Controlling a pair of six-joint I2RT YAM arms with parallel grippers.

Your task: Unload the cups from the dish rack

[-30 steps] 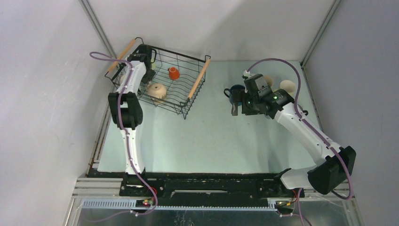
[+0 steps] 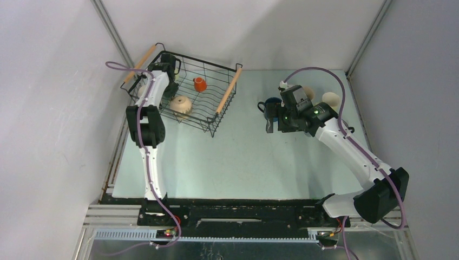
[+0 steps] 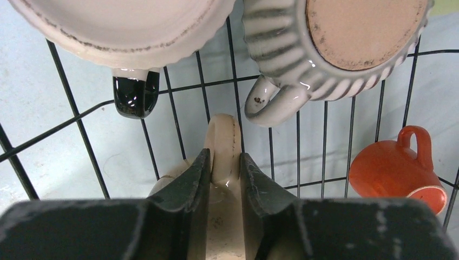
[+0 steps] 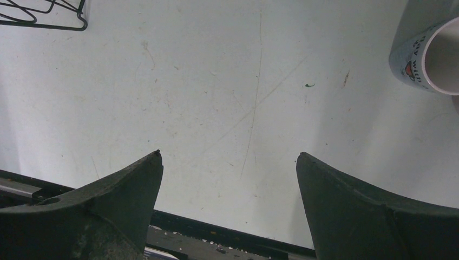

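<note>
In the top view, the dish rack (image 2: pixel 222 99) stands at the back left, with an orange cup (image 2: pixel 200 84) and a cream cup (image 2: pixel 181 104) inside. My left gripper is down in the rack. A beige handle (image 3: pixel 224 138) stands between its fingers, with little gap on either side; whether they grip it does not show. Close by are a ribbed grey-white cup (image 3: pixel 281 38) and a white cup with a black handle (image 3: pixel 135 100). My right gripper (image 2: pixel 278 127) is open and empty above the table, beside a dark blue cup (image 2: pixel 272 105).
Cream cups (image 2: pixel 331 99) stand on the table at the back right, partly behind the right arm. A printed white cup (image 4: pixel 419 59) is at the right wrist view's edge. The table (image 2: pixel 233 162) is clear in the middle and front. Walls border both sides.
Over the last second my left arm has shifted very slightly in the rack. My right arm and the visible cups have kept their places.
</note>
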